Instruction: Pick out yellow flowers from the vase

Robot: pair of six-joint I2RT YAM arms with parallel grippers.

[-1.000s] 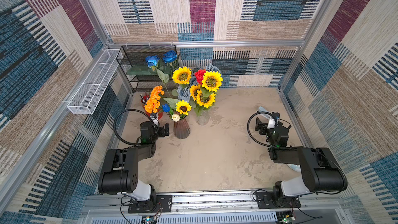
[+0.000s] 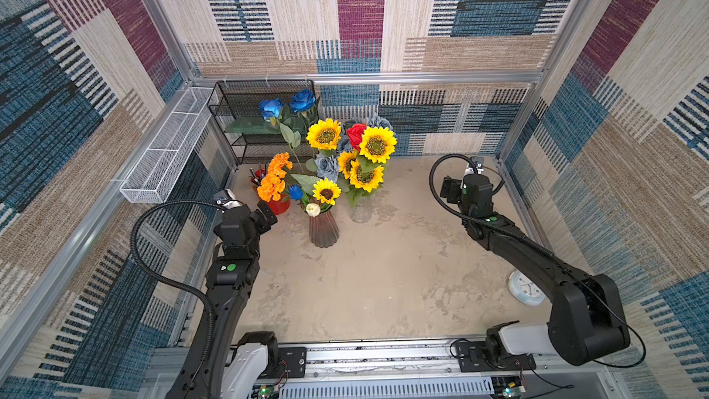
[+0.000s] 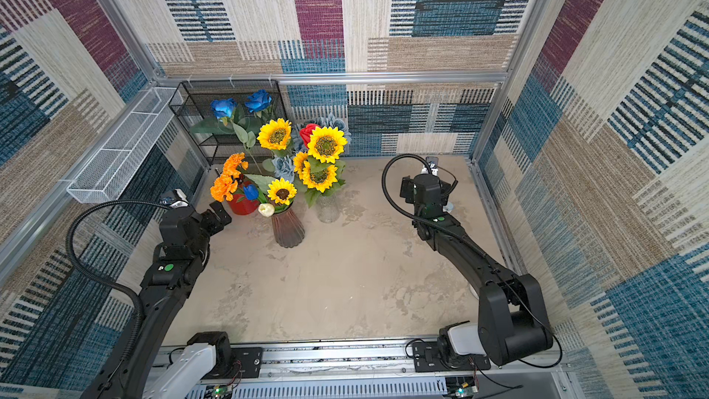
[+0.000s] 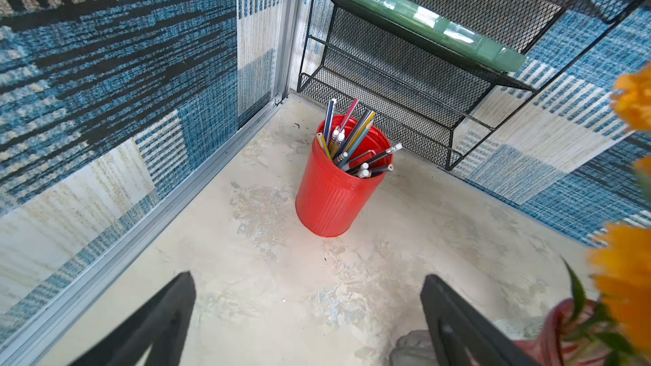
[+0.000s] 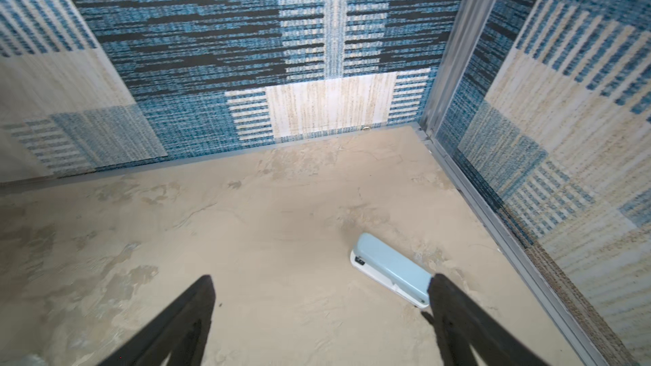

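Note:
Several yellow sunflowers [image 2: 377, 145] stand in the clear glass vase [image 2: 361, 211], among grey-blue blooms and a red rose. In front of it, the brown ribbed vase [image 2: 323, 228] holds a smaller sunflower [image 2: 325, 191], a white bud and orange flowers [image 2: 271, 187] leaning left. My left gripper is open and empty, to the left of the brown vase; its fingers [image 4: 159, 318] are spread wide in the left wrist view. Over the right part of the table, well clear of both vases, my right gripper is also open with nothing between its fingers.
A red cup [image 4: 339, 193] of pencils stands behind the flowers at the left, before a black mesh rack [image 4: 407, 95]. A light-blue stapler [image 5: 392, 267] lies near the right wall. A white round object [image 2: 525, 288] sits front right. The table's middle is clear.
My left gripper has moved left, away from the brown vase, as its arm swung outward and forward. The right gripper has reached farther back and slightly left. The flowers have not moved.

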